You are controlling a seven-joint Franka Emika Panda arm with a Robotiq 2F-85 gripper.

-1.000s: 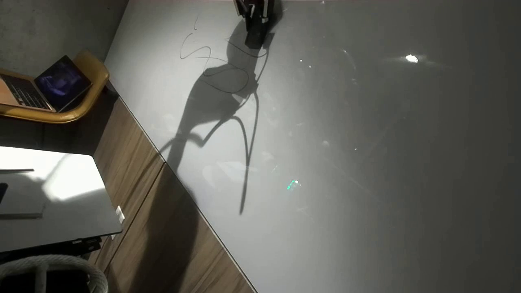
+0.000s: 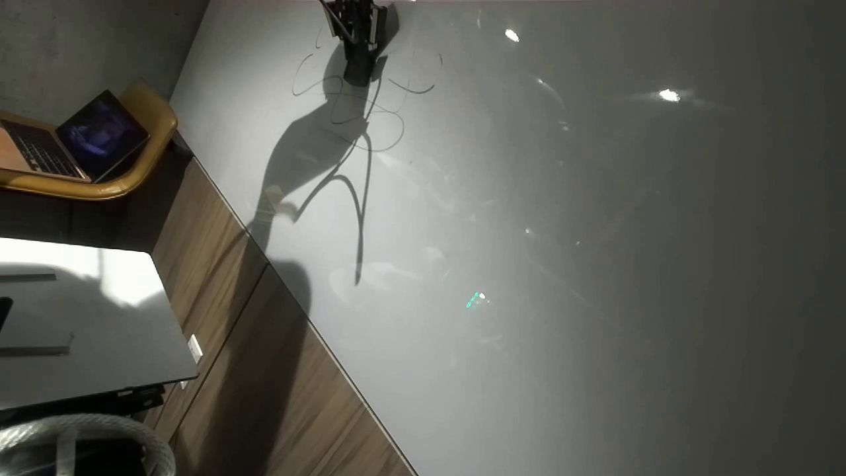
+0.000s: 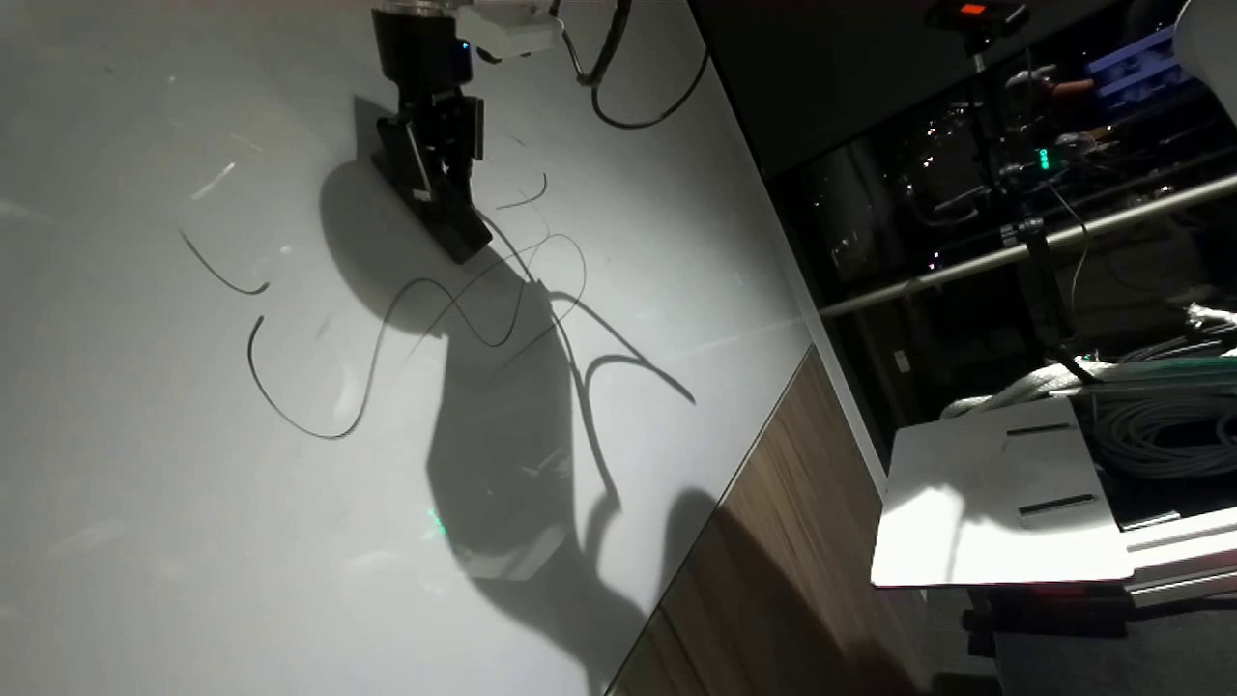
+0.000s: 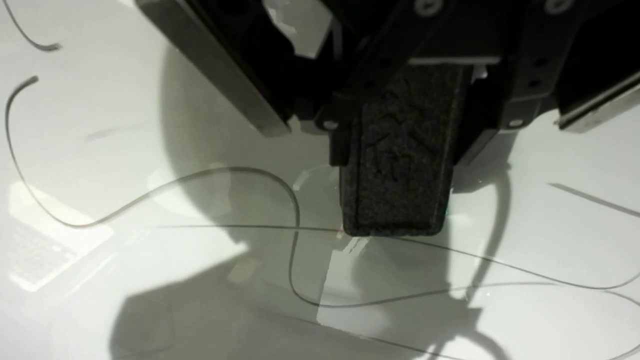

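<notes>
My gripper is shut on a dark, felt-like block, which looks like an eraser [image 4: 399,201], in the wrist view. The block points down past the fingers over a glossy white surface [image 4: 198,324]; whether it touches that surface I cannot tell. Thin, dark, curving lines [image 4: 240,170] run across the white surface, some passing behind the block's lower end. Gaps break the drawing, leaving a separate stroke [image 4: 27,37] at upper left. In exterior view 1 the gripper [image 2: 358,47] hangs at the top edge, and in exterior view 2 the block [image 3: 461,238] slants toward the lines.
A wood-fronted edge [image 2: 214,262] bounds the white surface. Beyond it stand a grey platform [image 2: 87,325] and a yellow chair [image 2: 154,119] bearing a laptop [image 2: 103,136]. The arm's shadow covers part of the drawing. To the right, the surface is clear apart from reflections.
In exterior view 1 my gripper and the block have moved left and slightly down, and their shadow has shifted left too. The line right of the block now shows only as a shorter dark stroke.
</notes>
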